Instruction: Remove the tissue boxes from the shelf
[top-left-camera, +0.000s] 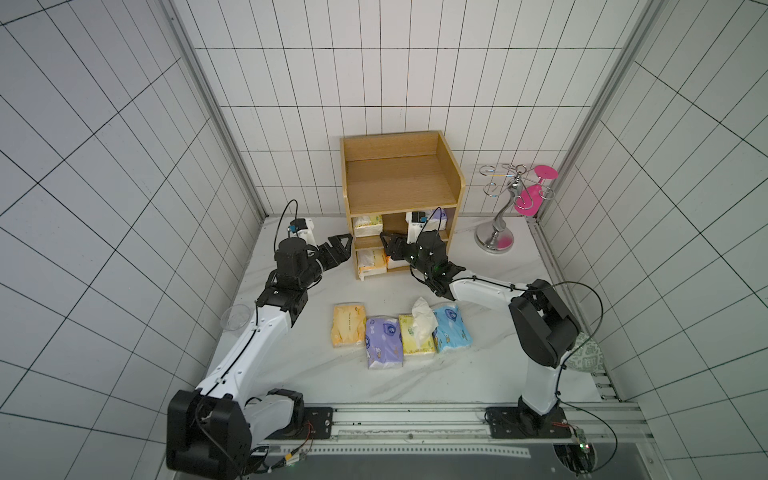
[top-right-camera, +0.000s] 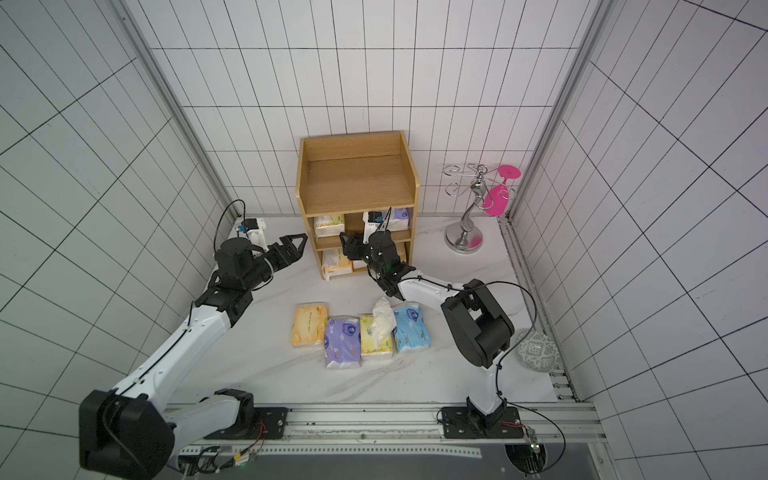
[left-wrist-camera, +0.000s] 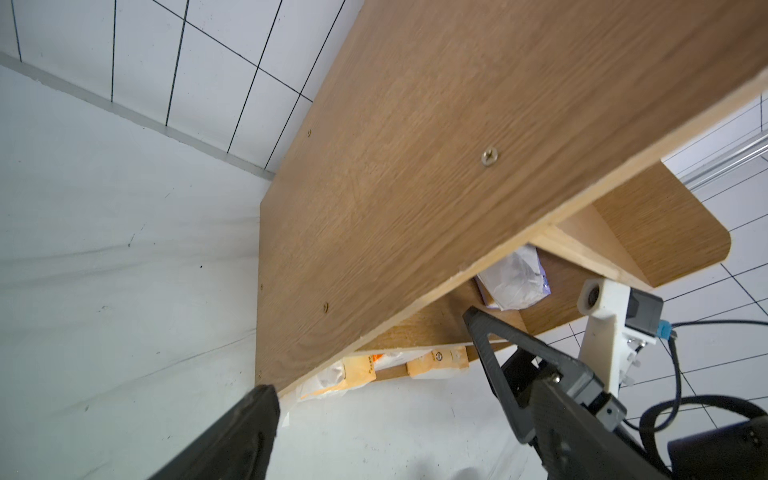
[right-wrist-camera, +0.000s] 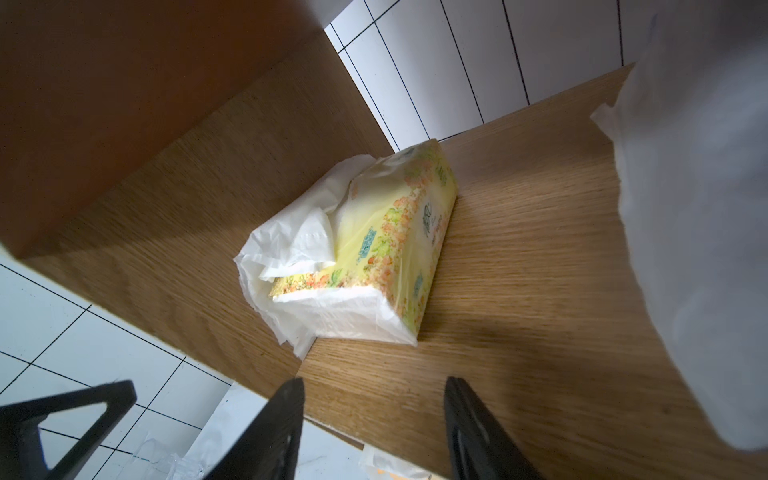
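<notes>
A yellow floral tissue pack (right-wrist-camera: 392, 232) with loose white tissue sits at the left of the wooden shelf's upper level (right-wrist-camera: 528, 264). White wrapping of another pack (right-wrist-camera: 704, 240) fills the right of my right wrist view; from above it is a purple pack (top-left-camera: 436, 219). Orange packs (top-left-camera: 371, 261) lie on the lower level, partly hidden. My right gripper (top-left-camera: 385, 244) is at the shelf's front. Its fingers (right-wrist-camera: 276, 424) stand apart around the board's front edge; no pack shows between them, and whether they grip is unclear. Beside the left panel, my left gripper is open and empty.
On the table in front lie an orange pack (top-left-camera: 349, 324), a purple pack (top-left-camera: 385, 342), a yellow pack (top-left-camera: 417, 340) and a blue pack (top-left-camera: 453, 327). A metal rack with a pink glass (top-left-camera: 531, 198) stands right of the shelf. Left table is mostly clear.
</notes>
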